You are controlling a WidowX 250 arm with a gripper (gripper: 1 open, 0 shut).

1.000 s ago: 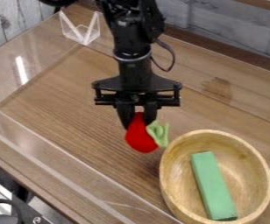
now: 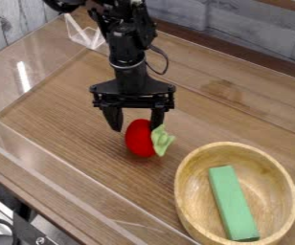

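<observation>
A red object with a green leafy top [image 2: 141,138], like a toy strawberry or vegetable, lies on the wooden table just left of centre-right. The black gripper [image 2: 133,115] is directly above and behind it, its fingers open and pointing down; whether they touch the red object is unclear.
A wooden bowl [image 2: 193,204] at the front right holds a green block [image 2: 232,201]. The table [image 2: 48,134] is clear on the left and at the back right. A clear plastic object [image 2: 86,31] stands at the back left edge.
The arm has moved back and left from nearer the bowl. The red object, earlier held up in the gripper, now appears lower on the table, below the open fingers.
</observation>
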